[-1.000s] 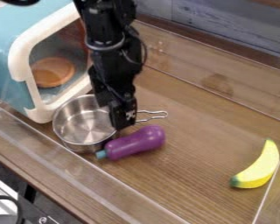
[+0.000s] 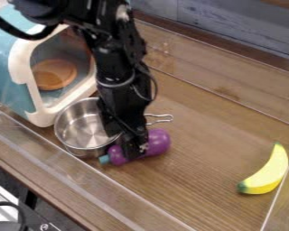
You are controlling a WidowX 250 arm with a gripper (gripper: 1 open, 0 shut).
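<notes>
My black gripper [image 2: 131, 144] is low over the purple eggplant [image 2: 153, 143], which lies on the wooden counter just right of a steel pot [image 2: 77, 129]. The fingers are down at the pot's right rim, one over the pot and one over the eggplant, and look open. The pot's handle sticks out to the right behind the gripper.
A light blue toy oven [image 2: 14, 63] with an orange plate [image 2: 53, 75] inside stands at the left. A banana [image 2: 266, 170] lies at the right. The middle and back of the wooden counter [image 2: 219, 117] are clear.
The gripper has moved down from above the pot's right side onto the eggplant.
</notes>
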